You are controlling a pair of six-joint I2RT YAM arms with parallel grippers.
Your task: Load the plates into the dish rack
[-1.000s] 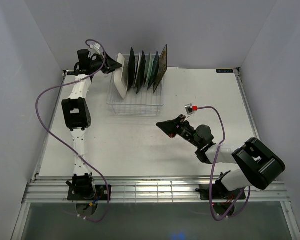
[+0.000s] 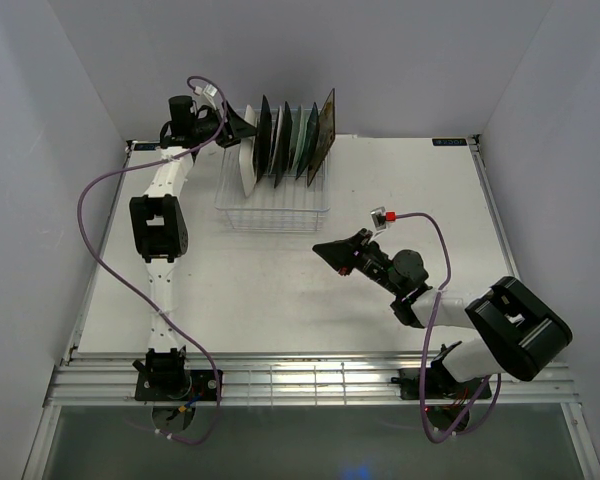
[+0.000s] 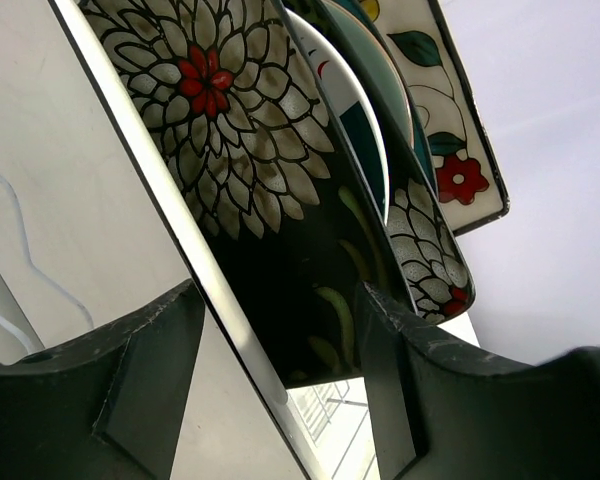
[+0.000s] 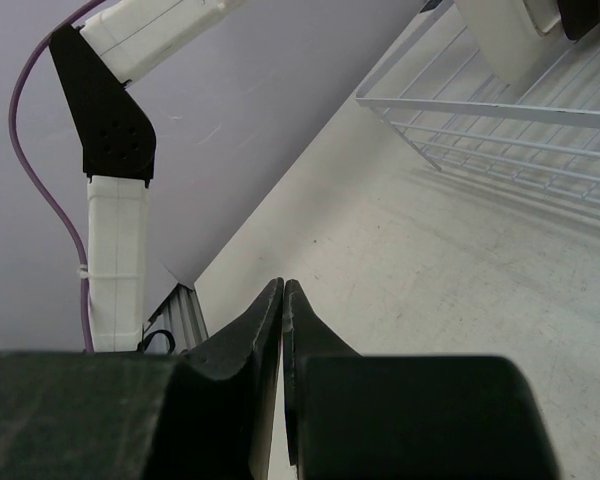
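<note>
A white wire dish rack (image 2: 272,219) holds several plates standing on edge: a white one (image 2: 247,160) at its left end, then dark, pale and teal ones. My left gripper (image 2: 238,128) is at the top of the leftmost plate; in the left wrist view its fingertips (image 3: 185,310) are apart, part open, around plate edges, one finger on a pale rim, beside a black flower-patterned plate (image 3: 270,270). Whether it grips is unclear. My right gripper (image 2: 330,258) is over the bare table right of centre, fingertips together in the right wrist view (image 4: 283,290), nothing visible between them.
The table (image 2: 400,180) is clear right of the rack and in front of it. Grey walls close in the back and both sides.
My left gripper has moved slightly right, and the white plate at the rack's left end has shifted right, standing more upright. The right arm has not moved.
</note>
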